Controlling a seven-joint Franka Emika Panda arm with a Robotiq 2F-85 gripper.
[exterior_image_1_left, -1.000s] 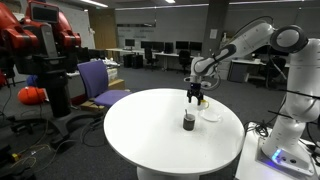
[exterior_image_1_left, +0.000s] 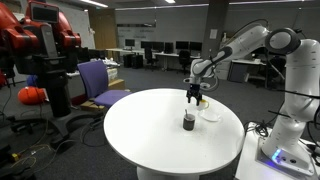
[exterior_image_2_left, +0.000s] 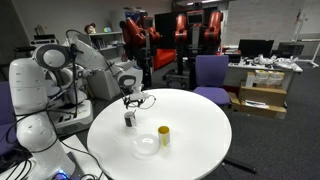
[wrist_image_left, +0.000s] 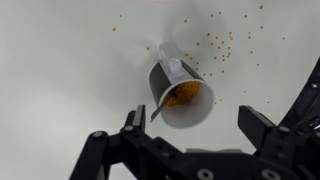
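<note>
A dark cup (exterior_image_1_left: 188, 122) stands on the round white table, and the wrist view looks down into the cup (wrist_image_left: 166, 80). Orange-brown bits lie inside it, and a pale-handled spoon (wrist_image_left: 168, 52) leans across its rim. Above the table hangs my gripper (exterior_image_1_left: 193, 97), apart from the cup. Its fingers (wrist_image_left: 112, 140) are spread wide at the bottom of the wrist view, with nothing between them. In exterior view 2 the gripper (exterior_image_2_left: 132, 102) is above and behind the cup (exterior_image_2_left: 130, 118).
A clear plate or bowl (exterior_image_2_left: 146, 144) and a yellow container (exterior_image_2_left: 164, 135) stand on the table (exterior_image_2_left: 200, 150). Small orange crumbs (wrist_image_left: 220, 42) are scattered beside the cup. Much of the tabletop is bare. A purple chair (exterior_image_1_left: 97, 80) stands past its edge.
</note>
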